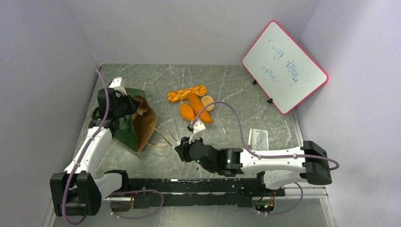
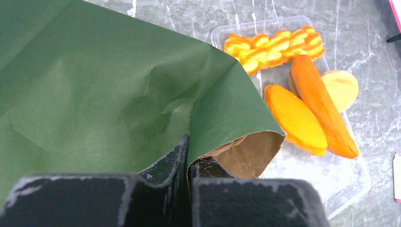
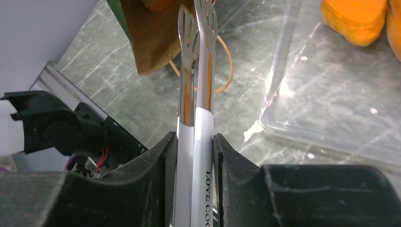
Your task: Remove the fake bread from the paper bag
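Note:
The paper bag (image 1: 126, 134), green outside and brown inside, lies on its side at the left with its mouth facing right. My left gripper is shut on the edge of its opening. Inside, a small orange shape (image 3: 157, 4) shows at the top of the right wrist view, cut off by the frame; most of the inside is hidden. My right gripper is shut on a pair of tongs (image 3: 204, 130) with white handles and metal tips. Their tips stand close together, pointing toward the bag's mouth and, in the top view, apart from it.
Fake breads lie on a clear tray (image 2: 347, 191): a braided loaf (image 1: 187, 93), a long loaf (image 1: 199, 108), an oval loaf (image 1: 187, 111) and a round bun (image 1: 208, 102). A whiteboard (image 1: 286, 66) leans at the right. String handles (image 3: 230, 71) loop from the bag's mouth.

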